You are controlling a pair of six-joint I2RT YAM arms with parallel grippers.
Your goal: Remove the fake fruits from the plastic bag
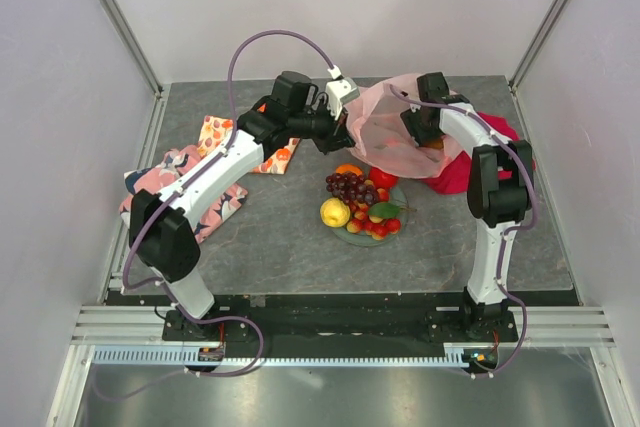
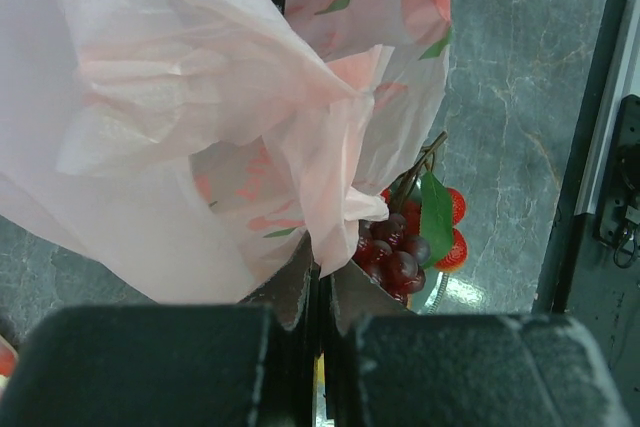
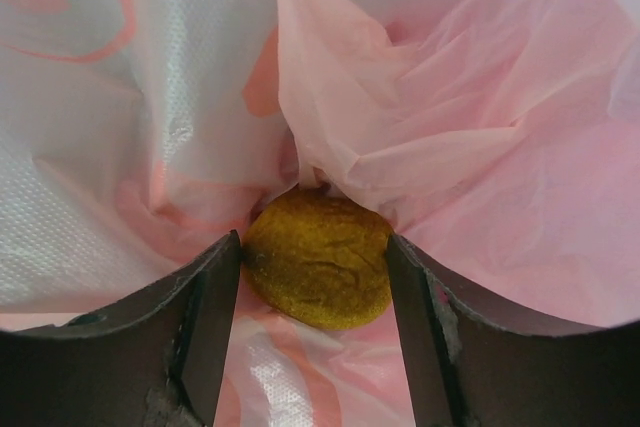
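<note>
The pink plastic bag (image 1: 390,137) is held up by my left gripper (image 1: 340,137), shut on its edge; in the left wrist view the crumpled film (image 2: 220,67) rises from between the fingers. Inside the bag lies a brownish-yellow oval fruit (image 3: 315,247), with the fingertips of my right gripper at either side of it, part open. Whether they grip it is unclear. Below the bag, a plate (image 1: 353,239) holds grapes (image 1: 350,186), a yellow fruit (image 1: 334,213), an orange, red fruits and a leaf.
A red cloth (image 1: 452,183) lies under the bag at the right. Patterned cloths (image 1: 215,209) and orange-printed pieces (image 1: 278,159) lie at the left. The front middle of the grey table (image 1: 300,267) is clear.
</note>
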